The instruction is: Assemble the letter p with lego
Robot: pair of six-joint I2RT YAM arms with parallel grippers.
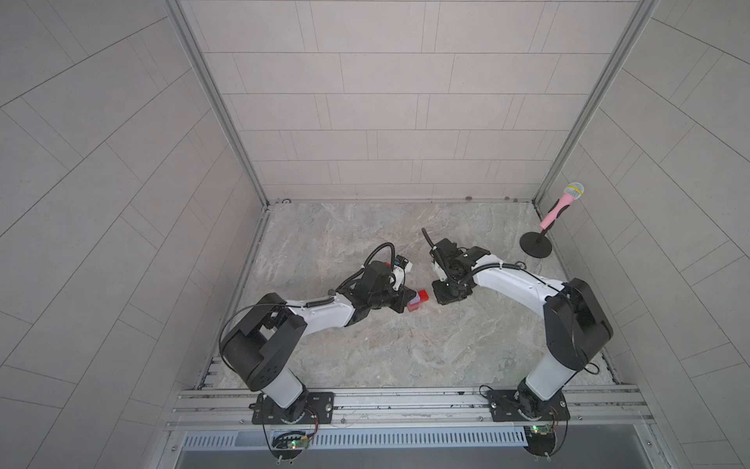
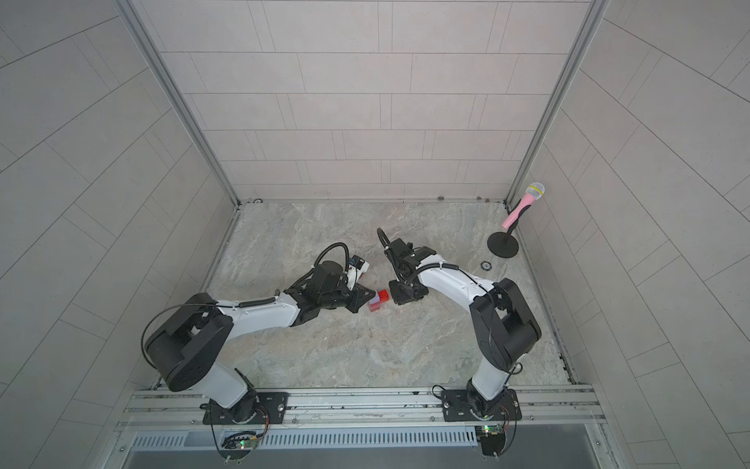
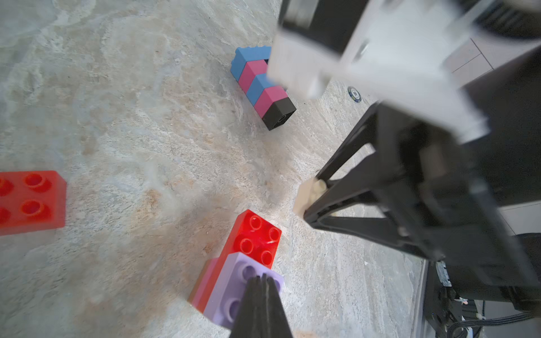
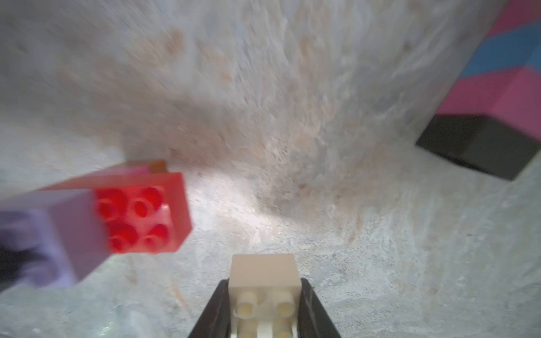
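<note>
A stacked piece stands on the table, with a purple brick [image 3: 235, 281] over one end of a red brick [image 3: 256, 239], and pink and brownish layers below. My left gripper is shut, its fingertips against or just over the purple brick; nothing shows between them. To the right, my right gripper is shut on a beige brick [image 4: 263, 270], clear of the stack. A row of blue, pink and black bricks [image 3: 263, 90] lies behind. One separate red brick [image 3: 33, 202] rests to the left.
A pink microphone on a black stand [image 1: 536, 244] is at the far right. A small round black disc [image 3: 354, 94] lies beyond the brick row. The front of the table [image 1: 437, 355] is clear. My two arms are close together.
</note>
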